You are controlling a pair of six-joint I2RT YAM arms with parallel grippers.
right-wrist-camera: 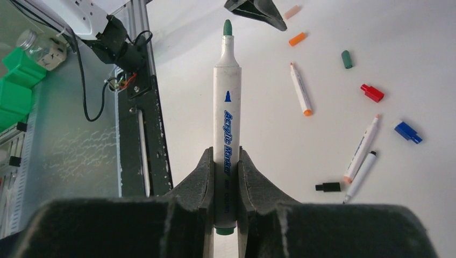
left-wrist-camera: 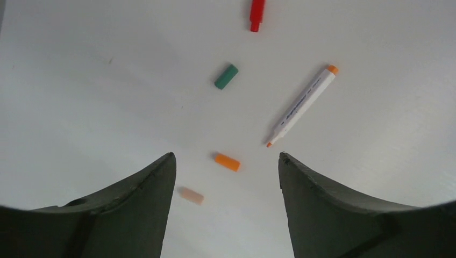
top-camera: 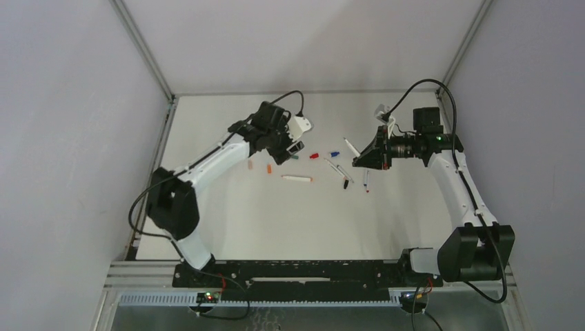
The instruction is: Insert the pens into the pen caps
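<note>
My right gripper [top-camera: 360, 156] is shut on an upright green-tipped white marker [right-wrist-camera: 227, 140]. My left gripper is open and empty above the table, over a green cap [left-wrist-camera: 226, 76], an orange cap [left-wrist-camera: 227, 161] and a peach cap [left-wrist-camera: 191, 195]. An orange-tipped marker [left-wrist-camera: 304, 102] lies beside them. A red cap [right-wrist-camera: 372, 92], blue cap [right-wrist-camera: 407, 131] and black cap [right-wrist-camera: 328, 187] lie near two white markers, a peach one [right-wrist-camera: 361, 148] and a black one [right-wrist-camera: 360, 177]. Another marker [top-camera: 367, 179] lies at the right.
The white table [top-camera: 290, 227] is clear at the front and left. A dark rail [top-camera: 324, 269] runs along its front edge, with walls at back and sides.
</note>
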